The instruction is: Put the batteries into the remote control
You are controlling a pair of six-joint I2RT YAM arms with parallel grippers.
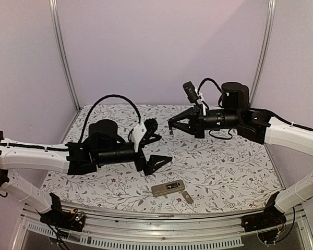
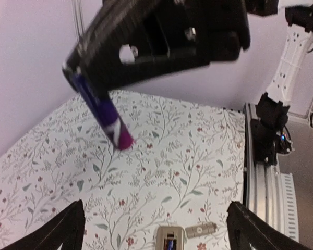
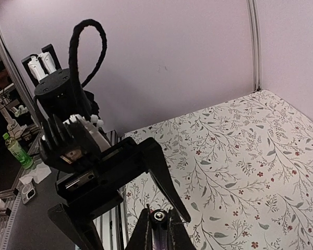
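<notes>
A remote control point(image 1: 161, 190) lies near the table's front edge with its compartment uncovered and one battery in it, the cover point(image 1: 187, 197) beside it at lower right; both also show low in the left wrist view. My right gripper point(image 1: 171, 123) is raised, shut on a dark battery with a purple end, hanging down from its fingertips, seen end-on in the right wrist view point(image 3: 158, 221). My left gripper point(image 1: 157, 150) stands open, apart from it to the lower left, its blurred fingers at the bottom of the left wrist view.
The patterned table point(image 1: 224, 172) is otherwise clear, with walls at back and sides and a metal rail point(image 1: 146, 232) along the front. A bottle point(image 3: 18, 151) stands outside the workspace.
</notes>
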